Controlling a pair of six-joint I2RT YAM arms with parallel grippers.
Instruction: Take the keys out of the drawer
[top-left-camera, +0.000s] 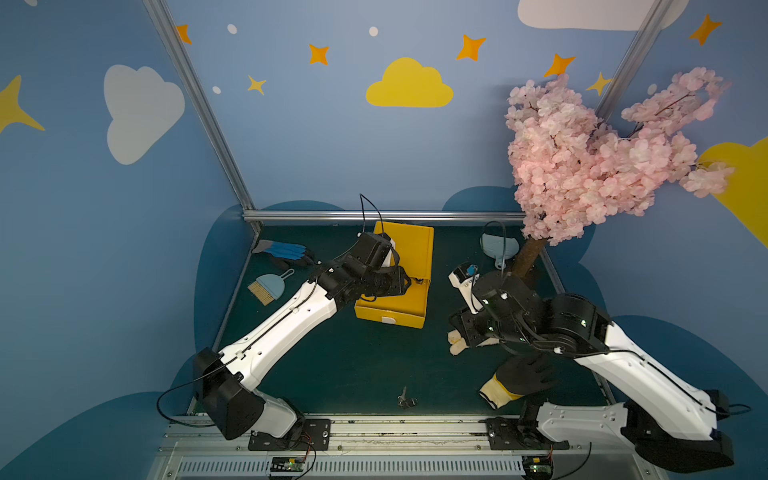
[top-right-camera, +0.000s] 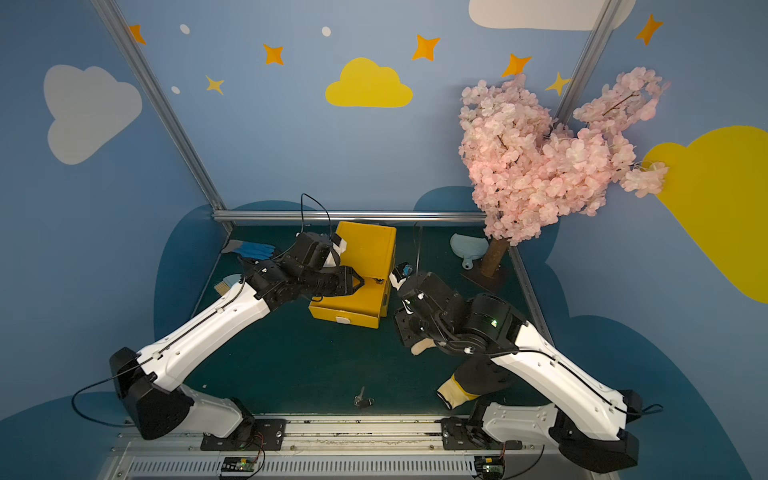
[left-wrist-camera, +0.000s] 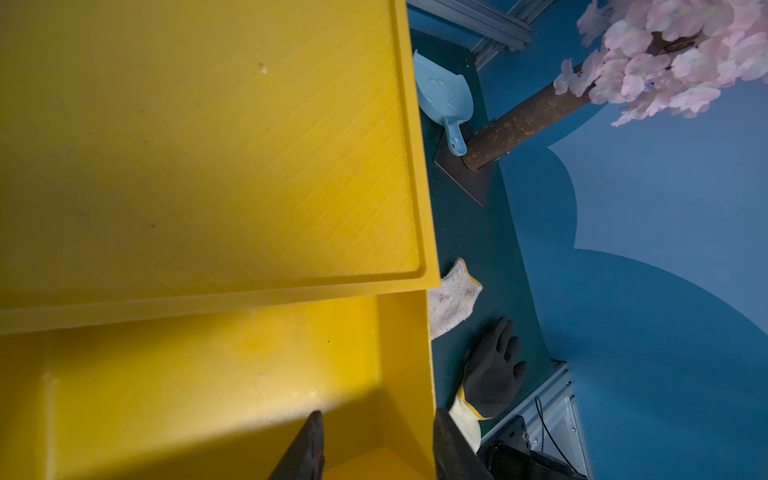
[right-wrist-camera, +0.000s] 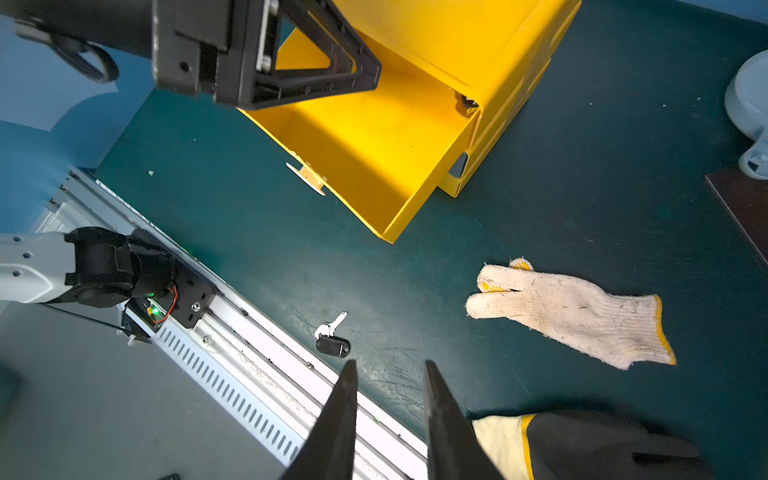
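A yellow box (top-left-camera: 404, 248) stands at the back middle with its drawer (right-wrist-camera: 392, 128) pulled out toward the front. Inside, at the drawer's right rear corner by the box edge, is a small dark metallic item (right-wrist-camera: 466, 104); whether it is keys I cannot tell. One key with a black fob (right-wrist-camera: 330, 337) lies on the table near the front rail. Above the drawer hangs my left gripper, open, its fingers apart and nothing between them. My right gripper is open and empty too, over the table to the right of the drawer.
A white glove (right-wrist-camera: 568, 308) and a black glove (right-wrist-camera: 592, 444) lie at the right. Blue dustpan (left-wrist-camera: 444, 92) and tree stand at the back right; a brush (top-left-camera: 264, 288) and blue gloves (top-left-camera: 284, 252) are at the left. Front-middle table is mostly clear.
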